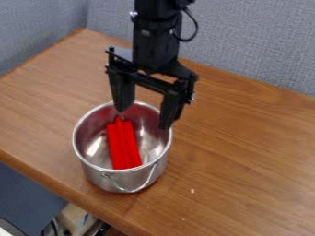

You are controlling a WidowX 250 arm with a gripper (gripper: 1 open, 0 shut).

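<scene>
My black gripper (147, 101) hangs open over a silver metal pot (127, 180) in the lower left of the camera view, one finger near the pot's back rim and the other by its right rim. Inside the pot, a red oblong object (123, 147) lies lengthwise; its far end is close below the gripper. The gap between the fingertips shows nothing held.
The wooden table (246, 157) is clear to the right and at the back left. Grey padded walls (259, 41) stand behind it, and a dark area lies past the table's lower left edge.
</scene>
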